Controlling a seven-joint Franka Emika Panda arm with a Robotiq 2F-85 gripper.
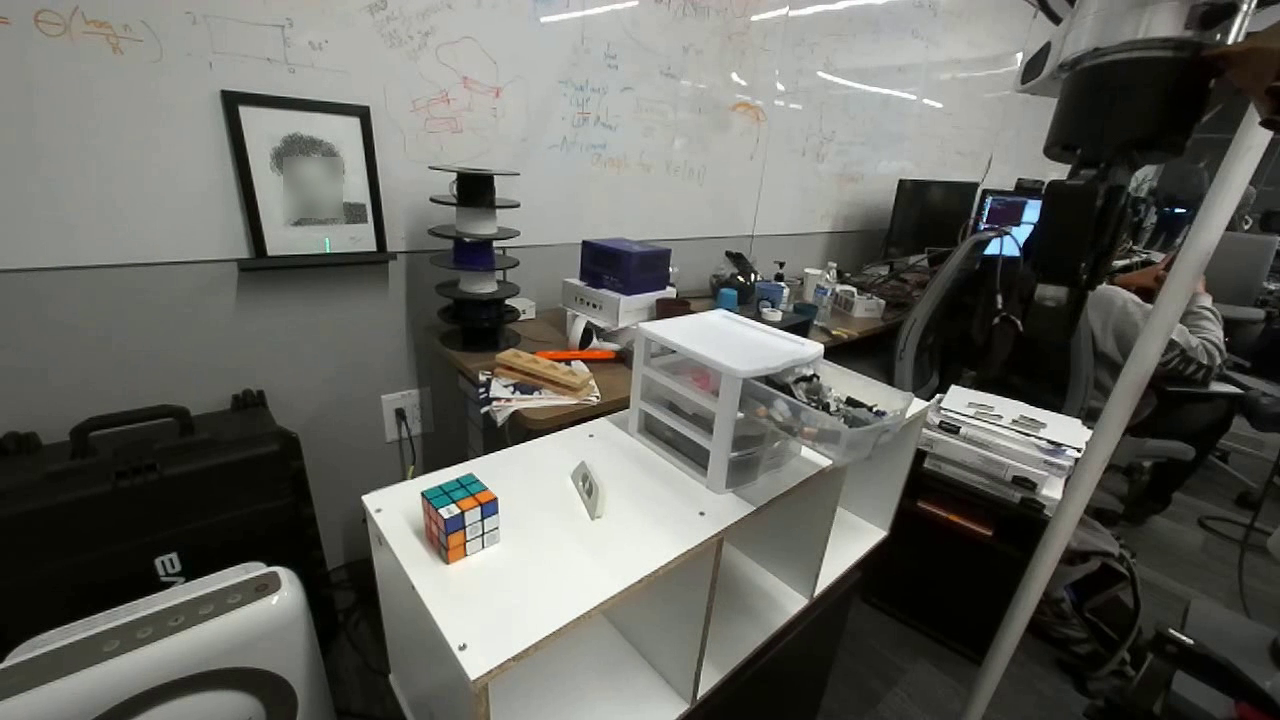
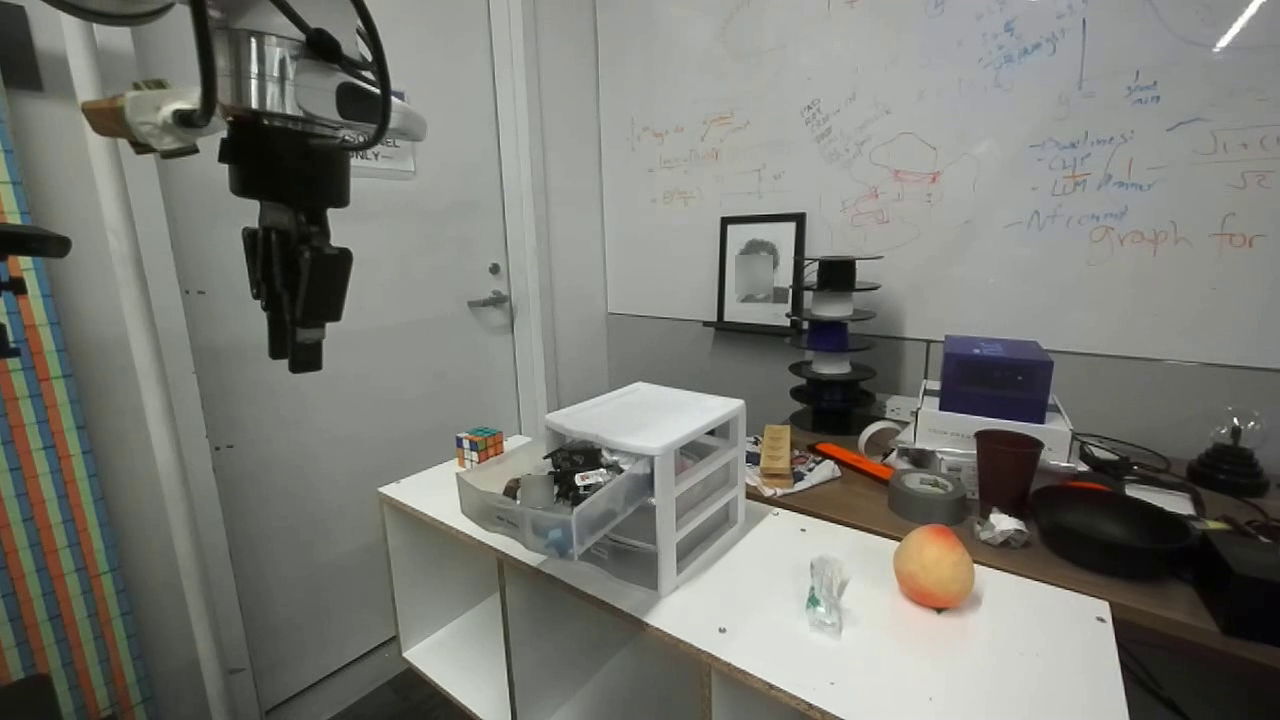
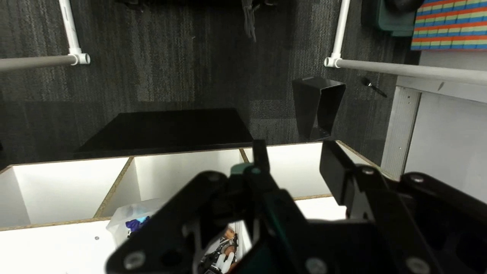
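My gripper hangs in the air pointing down, well clear of the shelf unit's white top. Its fingertips look close together in exterior view 2, while the wrist view shows a gap at the gripper, so its state is unclear. Nothing is visible held. A Rubik's cube sits at one end of the top, near a small upright card-like object. The white drawer unit has its clear upper drawer pulled out, full of small mixed items. A peach and a clear crumpled wrapper lie beyond it.
Behind the shelf, a desk carries a black pan, a dark red cup, tape and boxes. A white pole stands near the arm. Open floor lies before the shelf.
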